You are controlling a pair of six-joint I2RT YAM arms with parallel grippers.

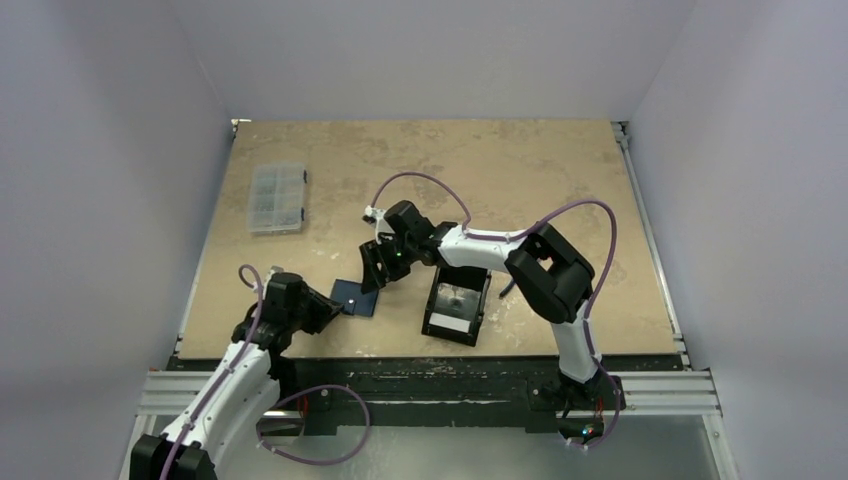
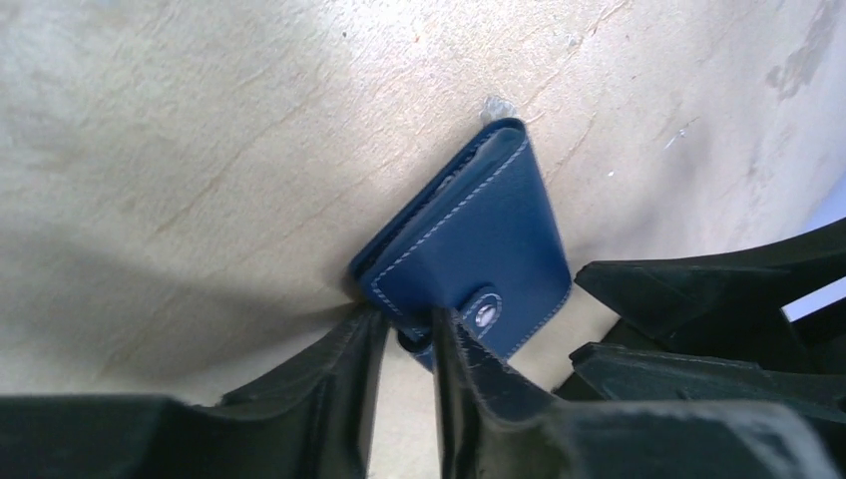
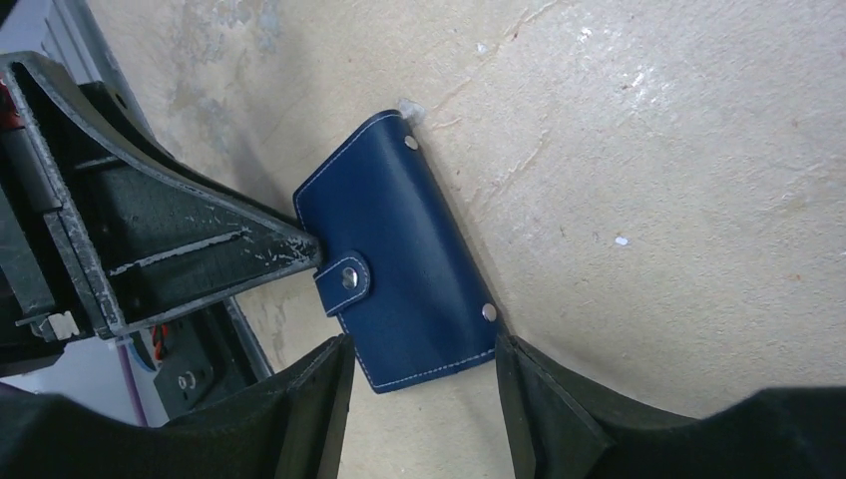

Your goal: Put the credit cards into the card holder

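A navy leather card holder (image 1: 361,302) with a snap strap lies on the table, seen also as the folded wallet (image 2: 499,230) in the left wrist view and in the right. My left gripper is low at its snap side, fingertips at the strap, part open. My right gripper hovers at the opposite, folded edge, fingers apart with the holder beyond them and nothing visibly held. I cannot make out any credit cards for certain.
A clear compartment box (image 1: 276,198) lies at the back left. A black case (image 1: 450,323) sits under my right arm at the front, with a small dark blue item (image 1: 507,289) to its right. The back right of the table is clear.
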